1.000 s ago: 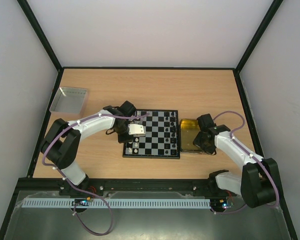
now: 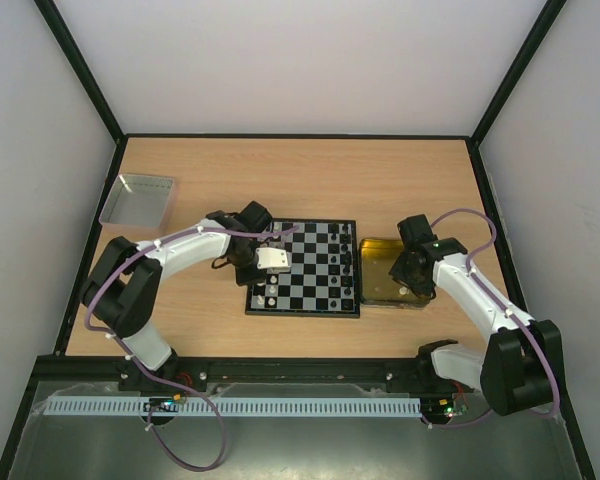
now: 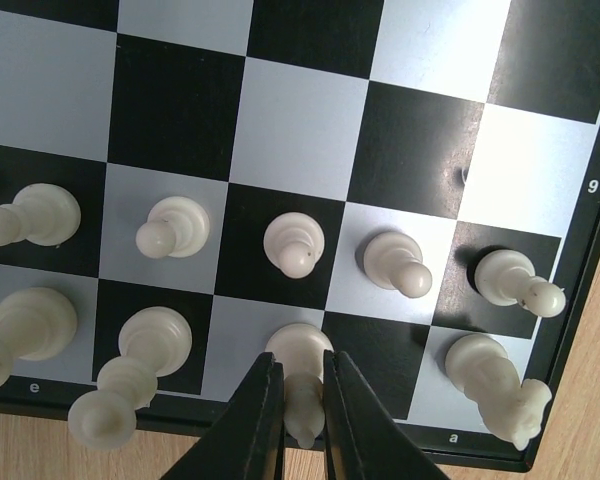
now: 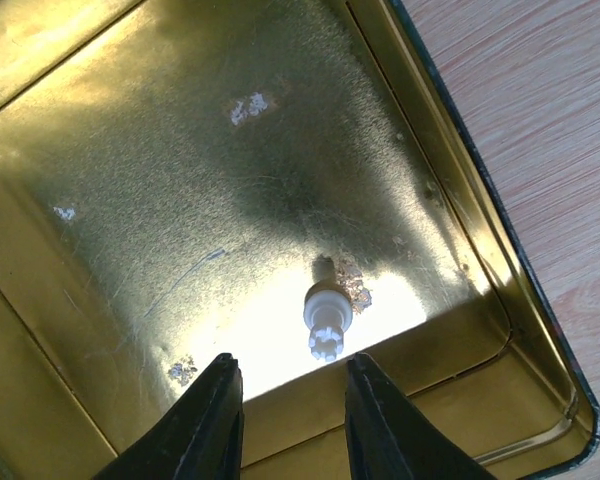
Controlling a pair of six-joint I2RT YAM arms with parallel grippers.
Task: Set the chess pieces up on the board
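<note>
My left gripper is shut on a white bishop (image 3: 304, 410) on a dark-and-light board (image 3: 296, 120), in the row along the board's edge. White pawns (image 3: 296, 250) stand in the row inward of it, and other white pieces (image 3: 500, 400) beside it. Black pieces (image 2: 346, 264) line the board's right side in the top view. My right gripper is open over the gold tray (image 4: 210, 170), where a lone white rook (image 4: 326, 325) stands just beyond its fingertips.
An empty silver tray sits at the table's back left. The wooden table (image 2: 330, 170) is clear behind the board and in front of it.
My right arm has moved back and slightly right over the gold tray since about a second ago. The left arm has not visibly moved.
</note>
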